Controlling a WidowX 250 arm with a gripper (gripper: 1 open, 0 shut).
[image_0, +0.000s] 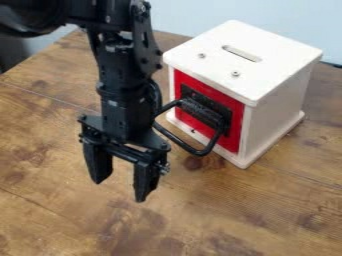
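My black gripper (120, 172) hangs over the wooden table at centre left, fingers pointing down and spread apart, with nothing between them. To its right stands a white box (274, 95) with a red front panel (227, 135), a black plate set in that panel and a slot with two screws on its top. A black looped bar (201, 149) reaches out from the plate toward my wrist, outside the fingers.
The wooden table (267, 215) is clear in front and to the right of the box. A pale wall edge runs along the back of the table.
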